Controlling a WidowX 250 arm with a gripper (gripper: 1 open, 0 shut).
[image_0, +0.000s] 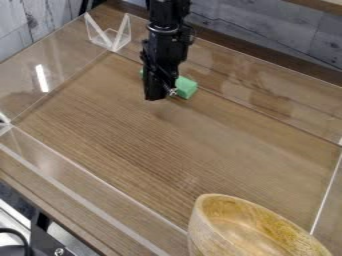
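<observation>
The black robot arm reaches down from the top centre, its gripper (162, 88) low over the back part of the wooden table. A small green object (186, 86) is right behind and to the right of the gripper, partly hidden by it. I cannot tell whether they touch or whether the fingers hold anything.
A large yellow bowl (247, 235) sits at the front right. A clear plastic piece (107, 32) is at the back left. Cables lie at the lower left corner. The back wall borders the table at the top right. Most of the wooden surface (147, 160) is bare.
</observation>
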